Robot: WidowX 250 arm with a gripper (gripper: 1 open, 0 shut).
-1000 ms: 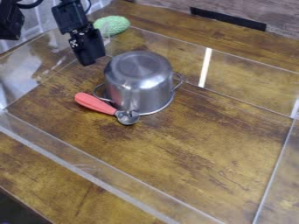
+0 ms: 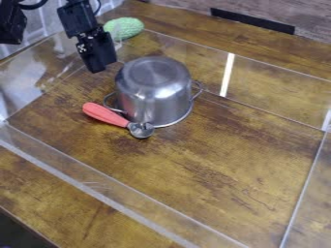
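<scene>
My black gripper (image 2: 97,60) hangs at the upper left, open, just above and left of an upturned steel pot (image 2: 155,89) with wire handles. A scoop with a red handle (image 2: 106,114) and a metal head lies against the pot's front left. A green textured object (image 2: 123,27) sits behind the gripper, partly hidden by it.
The wooden table (image 2: 220,179) is clear to the right and in front. Clear panels or edges run along the left, back and right of the work area. A dark strip lies at the back right.
</scene>
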